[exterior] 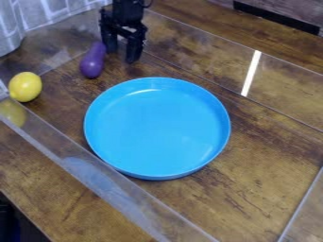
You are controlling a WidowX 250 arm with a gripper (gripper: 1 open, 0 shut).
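The black gripper (123,42) hangs over the wooden surface at the top, dark and small, so whether it is open or shut is hard to make out. A purple eggplant (93,62) lies just below and left of it, long axis roughly upright in the view. At the left edge sits a yellow lemon-like object (25,87). A large blue plate (157,129) occupies the middle.
Clear panels border the work area, one running diagonally along the lower left (113,198). A pale curtain or sheet (25,24) is at the top left. Bare wood lies right of the plate and above it.
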